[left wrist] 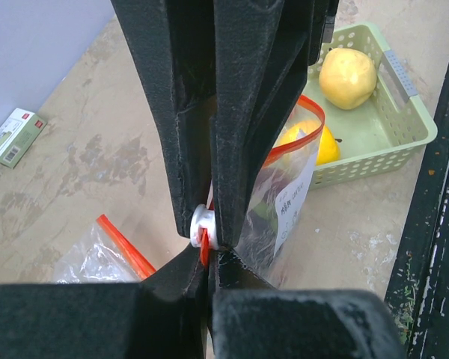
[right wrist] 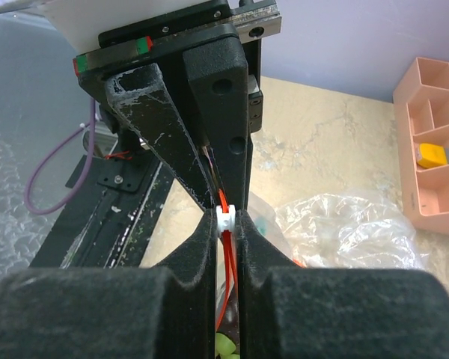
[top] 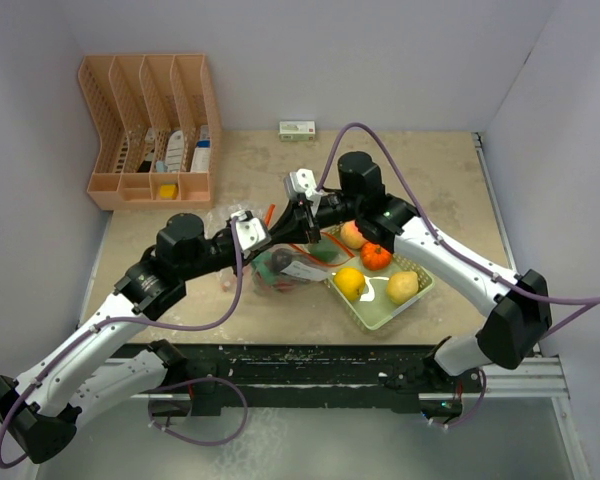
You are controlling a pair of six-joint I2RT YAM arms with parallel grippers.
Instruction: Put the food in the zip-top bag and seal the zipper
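Note:
The clear zip bag (top: 305, 270) with a red zipper edge (left wrist: 303, 146) lies mid-table, dark and green food (right wrist: 224, 344) showing inside. My left gripper is shut on the red zipper edge at one end. My right gripper is shut on the white zipper slider (right wrist: 225, 215), close against the left fingertips. From the left wrist view, the same slider (left wrist: 203, 226) shows between the right gripper's fingers (left wrist: 228, 217). The zipper curves open away from the slider on the bag's right side. In the top view the arms hide where the grippers meet.
A green basket (top: 380, 318) with several fruits stands right of the bag. Behind on the left are an empty-looking clear bag (right wrist: 344, 232) and a pink compartment rack (top: 100, 185). A small box (top: 297, 131) sits at the back wall. The front table is clear.

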